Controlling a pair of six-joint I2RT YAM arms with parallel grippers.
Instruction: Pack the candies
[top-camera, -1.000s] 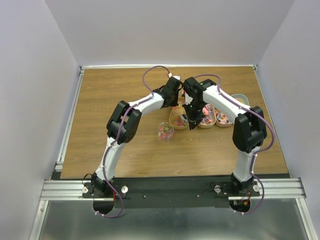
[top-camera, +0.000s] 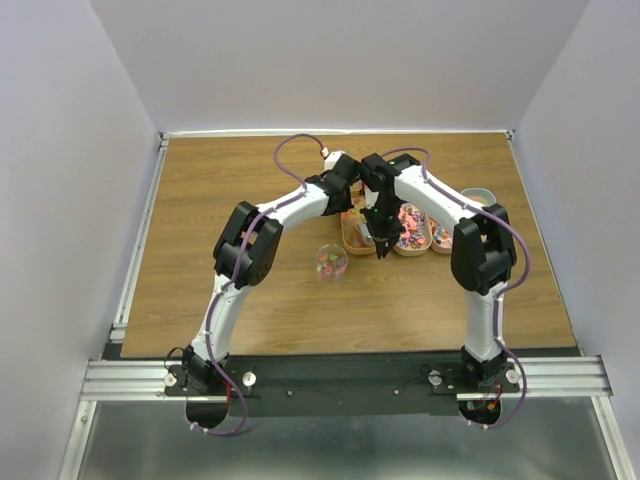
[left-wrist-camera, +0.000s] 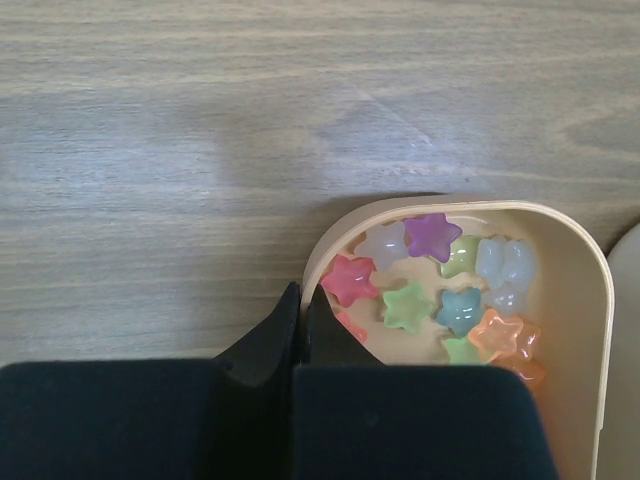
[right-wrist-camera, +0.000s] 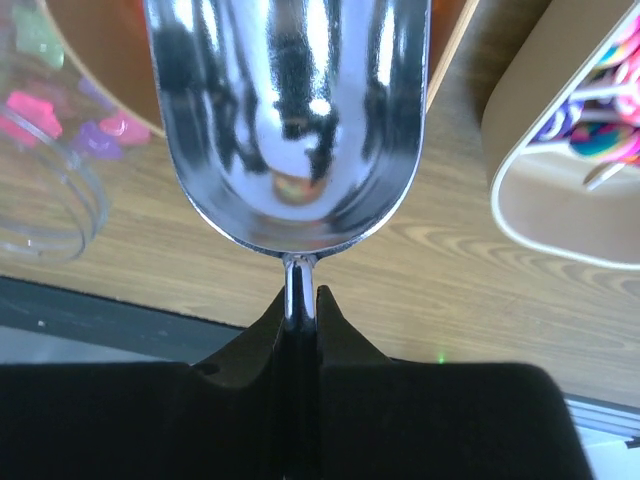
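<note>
My left gripper is shut on the rim of a tan box (left-wrist-camera: 605, 340) holding star-shaped candies (left-wrist-camera: 432, 234). My right gripper grips the thin handle of a shiny metal scoop (right-wrist-camera: 290, 130), which hangs over that box in the top view, with a small blurred orange shape in its bowl. A clear round container (top-camera: 331, 262) with candies stands just below the box in the top view.
To the right are boxes of colourful lollipops and sweets (top-camera: 413, 227), and a pale container (top-camera: 479, 194) behind them. The table's left half and front are clear.
My right arm and the scoop have shifted slightly leftward over the box. The left arm has moved slightly to the left.
</note>
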